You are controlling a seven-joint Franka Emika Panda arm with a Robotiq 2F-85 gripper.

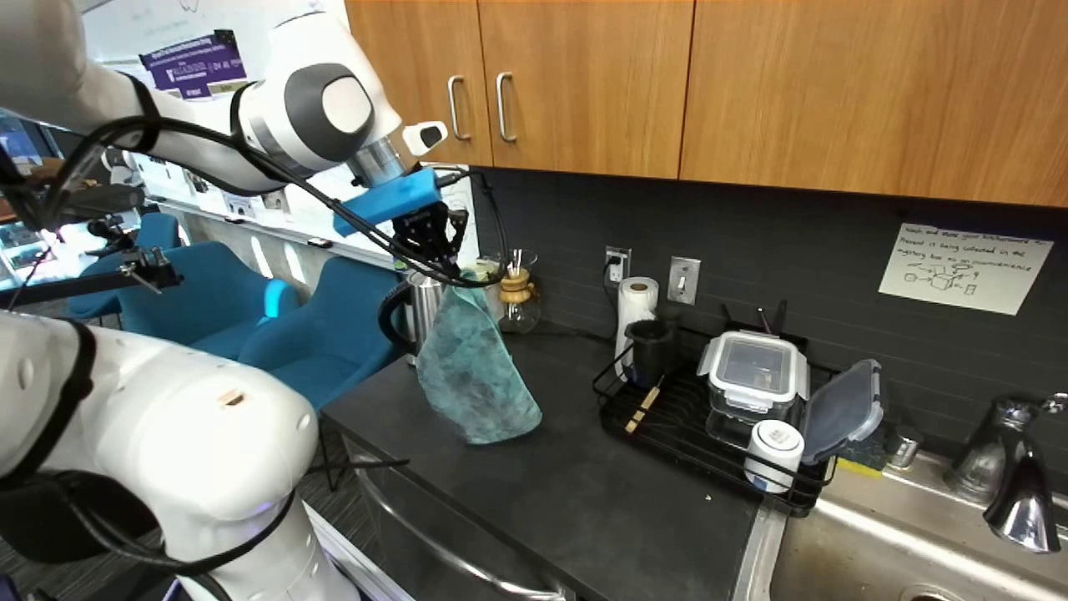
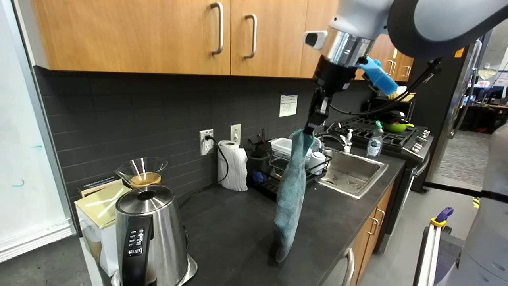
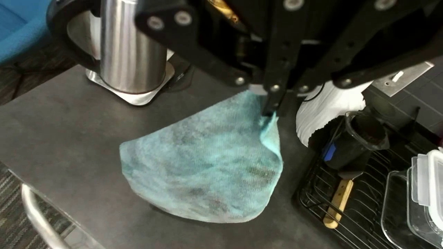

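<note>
A teal cloth (image 1: 475, 372) with dark stains hangs by one corner from my gripper (image 2: 310, 128), which is shut on it. In the wrist view the pinched corner of the cloth (image 3: 203, 166) sits just under the fingertips (image 3: 270, 108), and the rest fans out below over the dark counter. The second exterior view has the cloth edge-on, long and narrow, its lower end low over the counter. Whether that end touches the surface I cannot tell.
A steel kettle (image 2: 148, 228) stands at the counter's left end. Toward the sink (image 2: 352, 171) sits a black dish rack (image 1: 691, 441) holding containers and a white cup, with a paper towel roll (image 1: 637, 305) behind it. The counter's middle (image 1: 601, 511) is clear.
</note>
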